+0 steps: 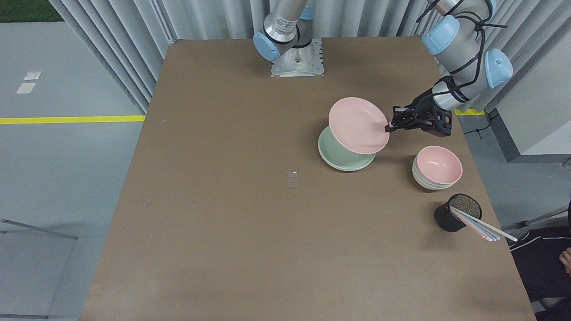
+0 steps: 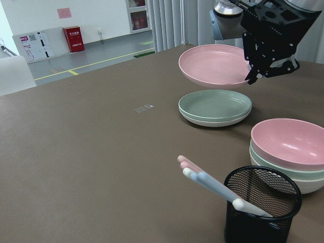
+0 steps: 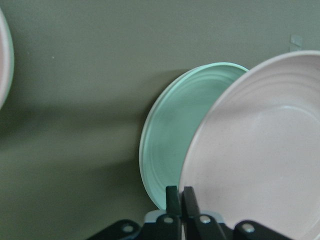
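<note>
A pink plate (image 1: pixel 358 124) is held tilted by its rim in my gripper (image 1: pixel 387 128), shut on it, above a stack of a green plate (image 1: pixel 342 152) on a white one. In the left view the pink plate (image 2: pixel 212 65) hangs clear above the green plate (image 2: pixel 212 105). In the wrist view the gripper fingers (image 3: pixel 172 200) close on the edge of the pink plate (image 3: pixel 255 150), which covers part of the green plate (image 3: pixel 172 125).
Stacked bowls (image 1: pixel 439 163), pink on top, stand to the right. A black mesh cup (image 1: pixel 447 219) with chopsticks lies near the right edge. The base of my arm (image 1: pixel 278 37) is at the back. The table's left is clear.
</note>
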